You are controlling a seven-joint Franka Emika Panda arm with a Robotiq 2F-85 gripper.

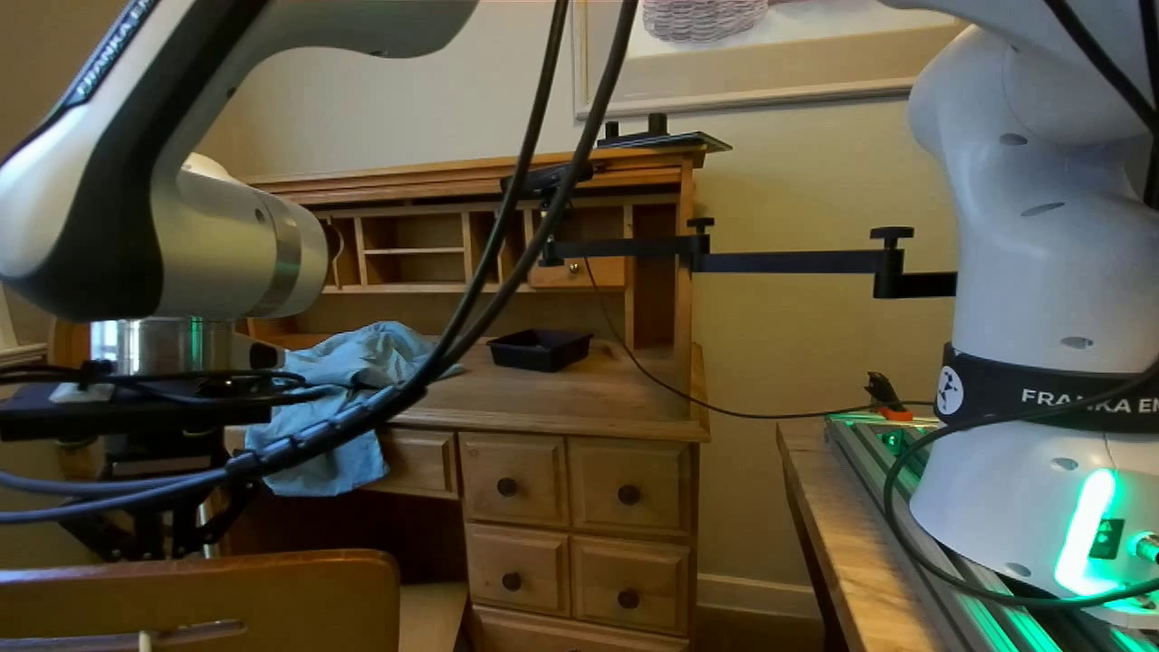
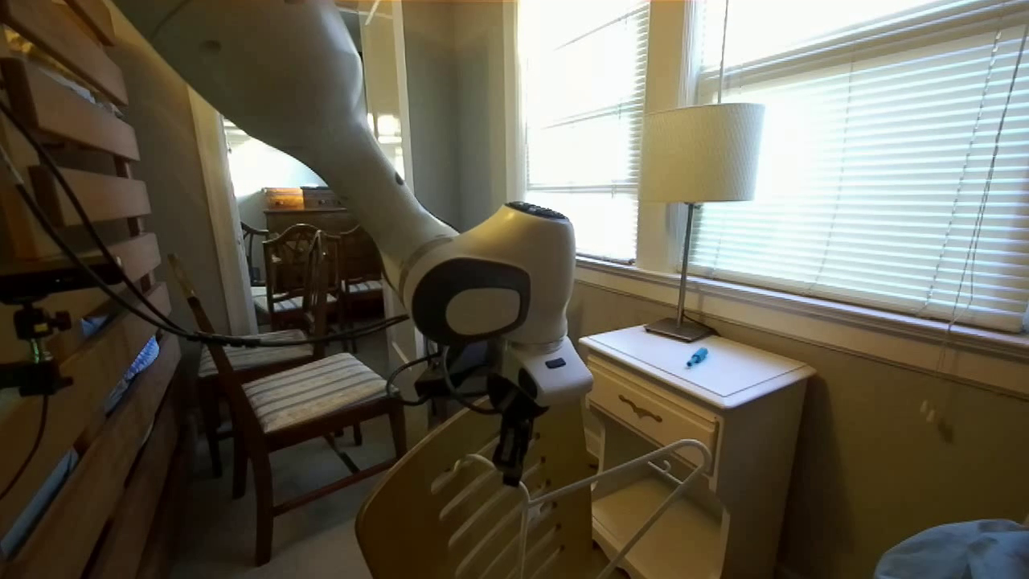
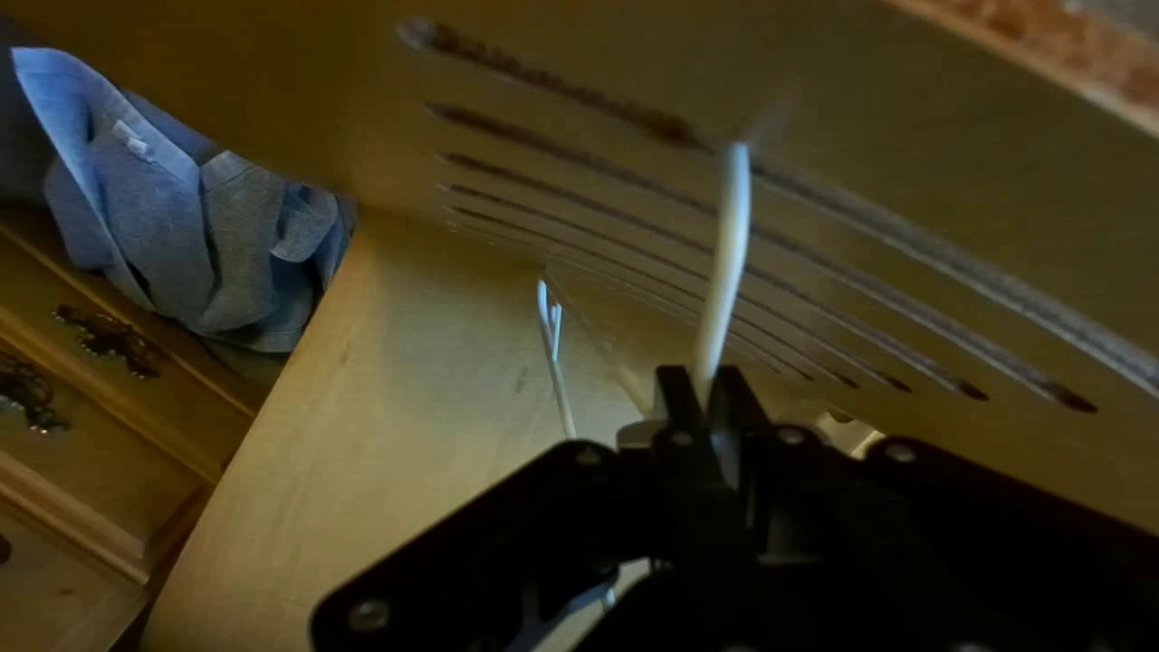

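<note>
A white hanger (image 2: 609,474) hangs from my gripper (image 2: 512,474), which is shut on it above the slotted wooden chair (image 2: 453,482). The wrist view shows a white rod of the hanger (image 3: 725,272) rising from between the black fingertips of the gripper. Farther back in that view are more thin white pieces, perhaps other parts of the hanger. Seen from exterior view 1, the gripper (image 1: 163,538) is low on the left, above the top edge of the chair back (image 1: 293,576); its fingertips are hard to make out.
Blue cloth (image 1: 342,391) drapes over the front of the wooden desk (image 1: 641,397), near a black tray (image 1: 540,349). A white nightstand (image 2: 762,371) bearing a lamp (image 2: 704,154) and a teal marker (image 2: 697,357) stands beyond the chair. Cables loop along the arm.
</note>
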